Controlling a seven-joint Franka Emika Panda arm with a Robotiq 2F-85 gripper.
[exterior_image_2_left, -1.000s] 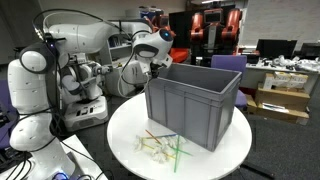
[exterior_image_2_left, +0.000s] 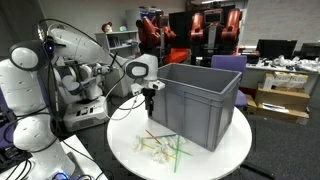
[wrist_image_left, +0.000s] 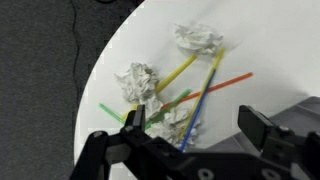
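My gripper hangs above the round white table, just left of the grey bin. In the wrist view the gripper is open, its two black fingers wide apart and nothing held between them. Beneath it lie crumpled white papers mixed with thin coloured sticks: a blue stick, an orange stick, a yellow stick and a green stick. A separate paper ball rests a bit away from the pile. Lower parts of the pile are partly hidden by the gripper.
The tall bin's wall shows at the right of the wrist view, close to one finger. Bare white table surrounds the pile. Beyond the table are dark floor, a stack of boxes and a purple chair.
The arm has come down from up high at the bin's rim to a lower spot left of the bin. The papers, sticks and bin have stayed where they were.
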